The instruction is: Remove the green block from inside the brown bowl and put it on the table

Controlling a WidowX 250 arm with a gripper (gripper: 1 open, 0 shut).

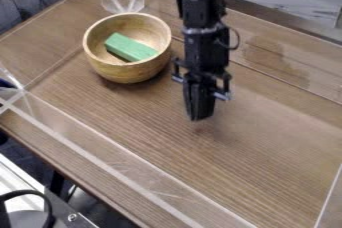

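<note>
A green block (130, 48) lies tilted inside the brown bowl (99, 67), at the upper left of the table. To the right of the bowl, my black gripper (198, 110) points down over bare wood, with its fingertips lower in the picture than the bowl. It is apart from the block. The gripper is closed, its fingers pressed together.
The wooden table (234, 172) is clear in the middle, front and right. A clear plastic panel runs along its left side. A cable (24, 194) and dark gear show at the lower left corner, beyond the edge.
</note>
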